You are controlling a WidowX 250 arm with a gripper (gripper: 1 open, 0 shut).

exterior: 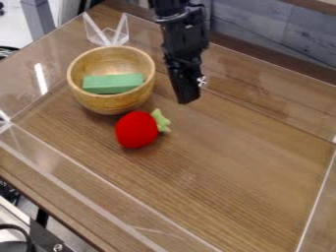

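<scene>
My gripper [187, 89] hangs at the end of the black arm at upper centre, low over the wooden table [237, 177] just right of a wooden bowl [129, 100]; it looks shut, with nothing visible between its fingers. A green block [113, 83] rests inside the bowl. A red object with a green top, like a tomato or strawberry [137, 130], lies in front of the bowl, below and left of my gripper.
A clear, angled plastic item [108, 31] sits behind the bowl. A raised wooden edge [289, 22] runs along the back right. The right and front of the table are clear.
</scene>
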